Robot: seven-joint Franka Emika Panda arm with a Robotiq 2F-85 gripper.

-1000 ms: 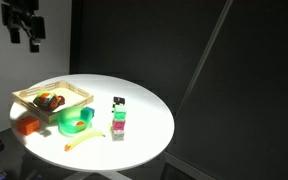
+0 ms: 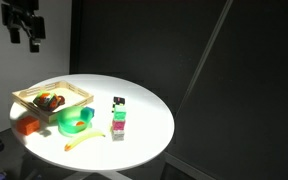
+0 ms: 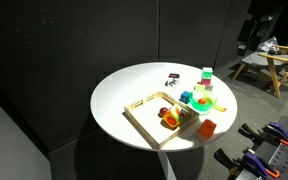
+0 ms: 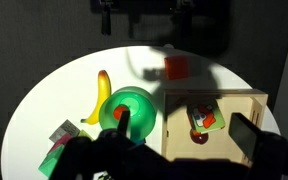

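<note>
High above the table's left end, my gripper [image 2: 24, 42] hangs with its two fingers well apart and nothing between them. In the wrist view the dark fingers [image 4: 79, 157] stand at the lower left and lower right. Below is a wooden tray [image 4: 167, 105] holding a colorful item [image 4: 204, 115] of red, green and orange. Beside the tray sits a green bowl [image 4: 110, 122] with a red-orange thing [image 4: 121, 111] inside. A yellow banana [image 4: 103, 88] lies alongside the bowl, and an orange-red block [image 4: 176, 67] rests apart, near the table's edge.
A stack of green, pink and pale blocks [image 2: 119, 124] stands past the bowl, with a small dark object [image 2: 119, 101] behind it. A blue block [image 3: 185, 97] is close to the bowl. The white table [image 2: 149, 115] is bare toward its right side. A chair [image 3: 264, 65] stands beyond.
</note>
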